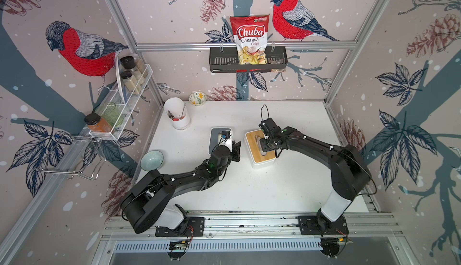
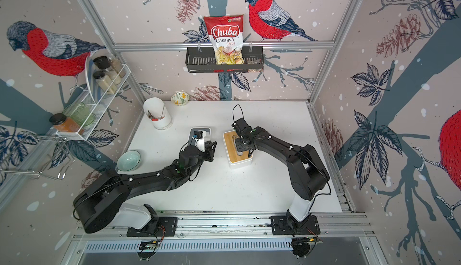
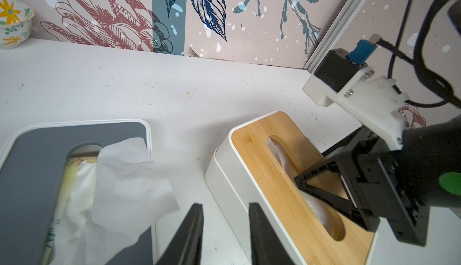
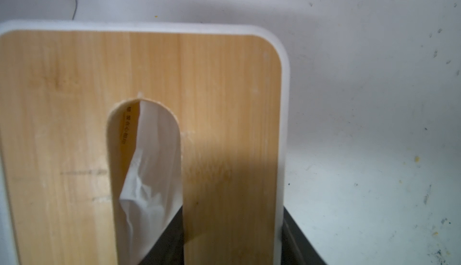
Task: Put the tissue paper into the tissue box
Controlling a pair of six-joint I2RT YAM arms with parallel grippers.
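The tissue box (image 3: 225, 169) is white with a wooden lid (image 4: 230, 121). White tissue paper (image 4: 151, 188) shows through the lid's long slot, beside a yellow wrapper. My right gripper is shut on the lid's strip between slot and outer edge, one finger in the slot and one outside. A seam runs around the box below the lid; whether the lid is fully seated, I cannot tell. To the left, my left gripper hangs open over bare table, nothing between its fingers.
A grey-topped box (image 3: 33, 169) with loose tissue (image 3: 129, 188) out of its slot lies beside the left gripper. A white bin (image 1: 177, 113), a patterned bowl (image 1: 197, 98) and a green bowl (image 1: 152, 160) stand at the left. The front table is clear.
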